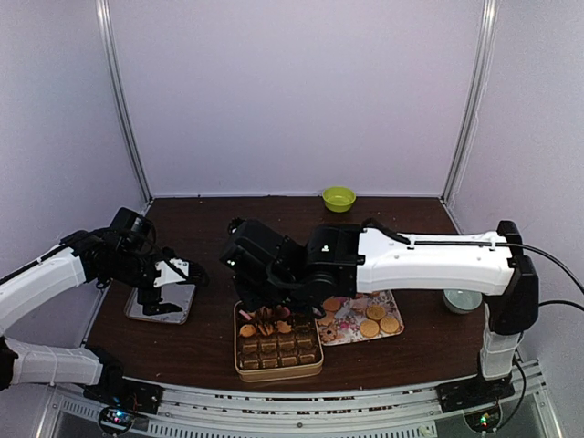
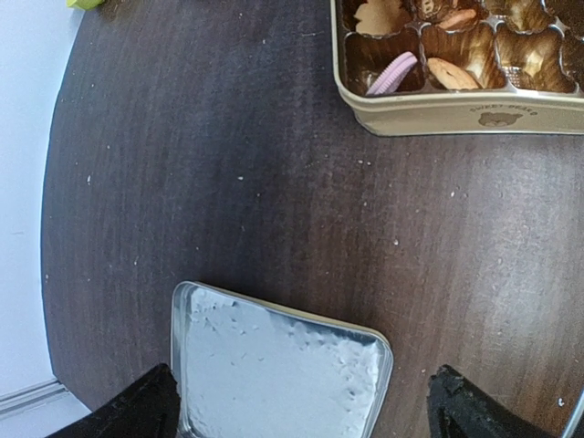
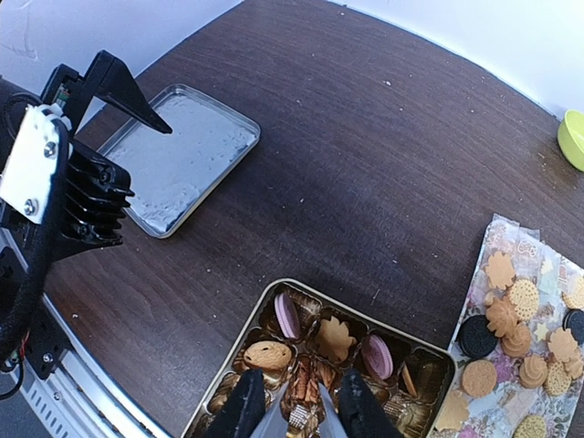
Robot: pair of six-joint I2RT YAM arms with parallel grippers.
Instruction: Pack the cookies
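The gold cookie tin (image 1: 278, 372), divided into compartments, stands at the front middle. Its far rows hold a pink cookie (image 3: 287, 316), an oval tan cookie (image 3: 267, 355), a flower-shaped cookie (image 3: 335, 339) and others; the near rows look empty in the top view. Low over the tin, my right gripper is shut on a pair of tongs. More cookies lie on a patterned tray (image 1: 351, 336) to the right. My left gripper hangs open above the metal lid (image 2: 278, 365), its fingers apart and empty.
A green bowl (image 1: 338, 199) stands at the back and a pale bowl (image 1: 462, 300) at the right. Bare table (image 2: 228, 182) separates the lid from the tin. The right arm stretches across the patterned tray, hiding part of it.
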